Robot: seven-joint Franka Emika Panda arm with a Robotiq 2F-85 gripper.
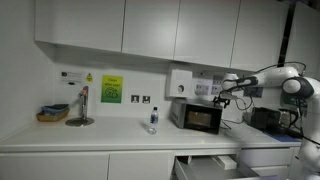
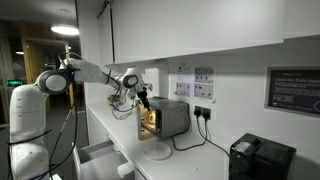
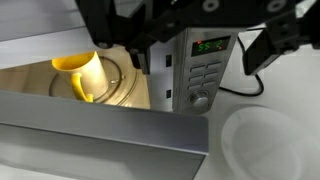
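Observation:
The microwave [image 2: 176, 117] stands on the counter with its door [image 3: 110, 130] open. Inside it, a yellow mug [image 3: 82, 72] rests on the round turntable [image 3: 125, 82]; the mug also shows in exterior view 2. Above the microwave's front, my gripper is open, its dark fingers [image 3: 138, 42] apart with nothing held between them. The control panel [image 3: 205, 70] shows in the gap between the fingers, further down. Whether either finger touches the door or the microwave cannot be told.
On the counter before the microwave lies a white plate [image 3: 270, 140]. A black appliance [image 2: 258, 158] stands further along, with cables running to wall sockets. Below the counter a drawer [image 1: 215, 167] is pulled out. A bottle [image 1: 154, 121] stands left of the microwave.

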